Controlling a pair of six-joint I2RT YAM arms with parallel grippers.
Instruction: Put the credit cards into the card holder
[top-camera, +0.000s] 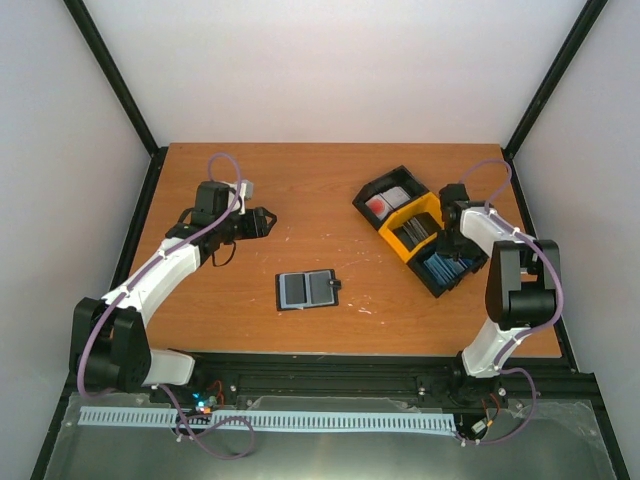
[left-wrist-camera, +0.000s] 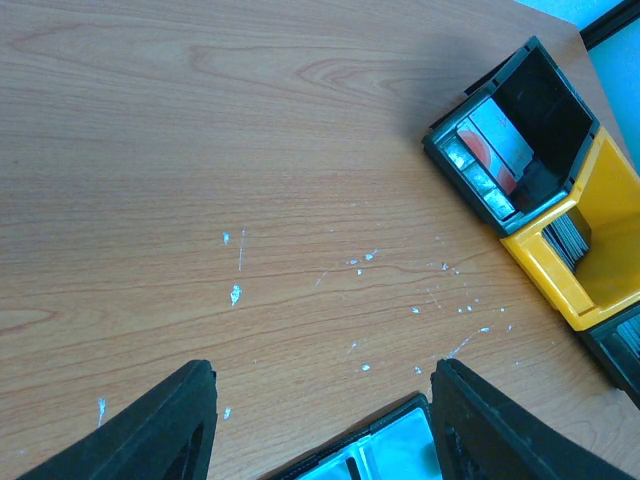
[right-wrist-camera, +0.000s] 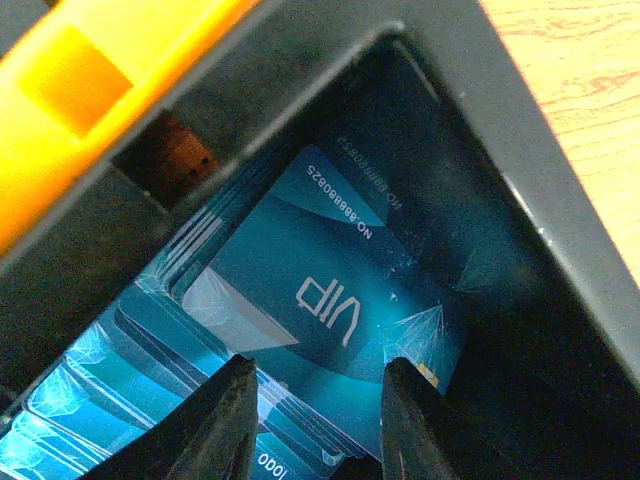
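Several blue cards (right-wrist-camera: 330, 290) lie in the near black bin (top-camera: 437, 291) on the right of the table. Over that bin my right gripper is open, its fingertips reaching down among the cards. One card leans broadside, its printed number showing between and beyond the fingers. The card holder (top-camera: 308, 289), black with grey clear pockets, rests open and flat at the table's middle; its corner shows in the left wrist view. My left gripper hangs above the table at the left, open with nothing between its fingers.
A yellow bin (top-camera: 412, 220) with dark cards joins the near bin, and beyond it stands a black bin (top-camera: 394, 190) with white and red cards. The bins' walls stand close around my right gripper. Bare wood lies between holder and bins.
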